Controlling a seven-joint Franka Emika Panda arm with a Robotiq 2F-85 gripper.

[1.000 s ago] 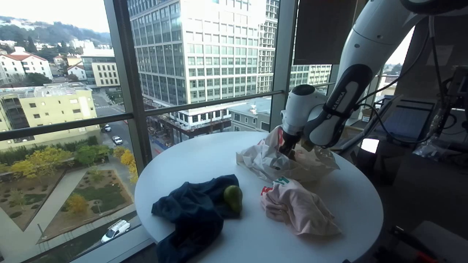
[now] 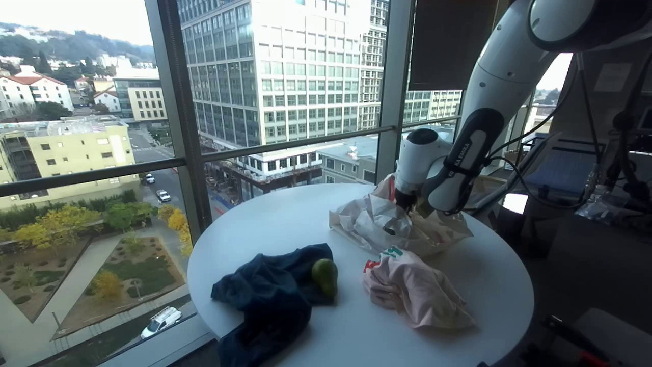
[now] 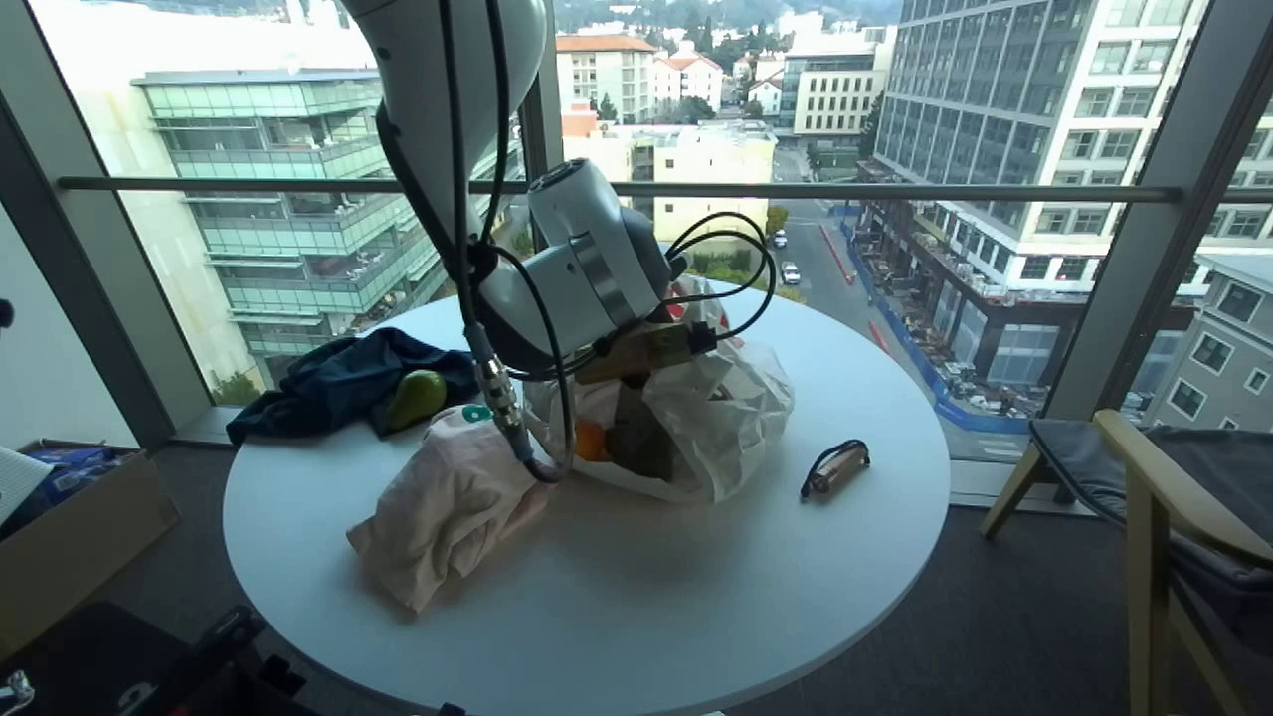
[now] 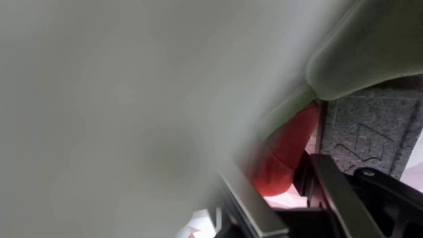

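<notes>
In the wrist view my gripper is down inside the white plastic bag (image 2: 367, 220), its fingers (image 4: 337, 194) apart. A soft red thing (image 4: 291, 146) with a green top (image 4: 287, 111) shows in the gap between the fingertips; whether they touch it is unclear. Beside it are a grey speckled block (image 4: 368, 131) and a dull green rounded thing (image 4: 368, 51). A blurred pale surface close to the lens covers the left of that view. Both exterior views hide the fingertips. Through the bag's opening an orange thing (image 3: 590, 440) and a dark thing (image 3: 640, 436) can be seen.
A pink cloth (image 2: 415, 290) lies in front of the bag. A green pear-shaped thing (image 2: 325, 277) rests on a dark blue cloth (image 2: 263, 284). A small corded item (image 3: 835, 467) lies apart from the bag. Bare white tabletop (image 3: 668, 597) is free in front.
My arm has moved lower, with the hand deeper in the bag and tilted more upright. The bag's near side bulges higher around it. The cloths and the green thing have stayed put.
</notes>
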